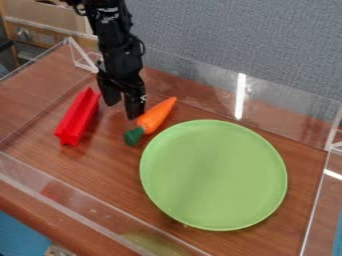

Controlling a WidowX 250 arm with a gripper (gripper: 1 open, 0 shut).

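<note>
The black gripper (pixel 123 96) hangs open just above the wooden table, left of an orange toy carrot (pixel 156 114) with a green top that points toward the front left. A red elongated object (pixel 76 117) lies to the gripper's lower left. A large green plate (pixel 213 175) sits on the right half of the table.
Clear plastic rims run along the table's edges (pixel 40 179). A grey padded wall stands behind. The back-left part of the table and the strip between the red object and the plate are mostly bare.
</note>
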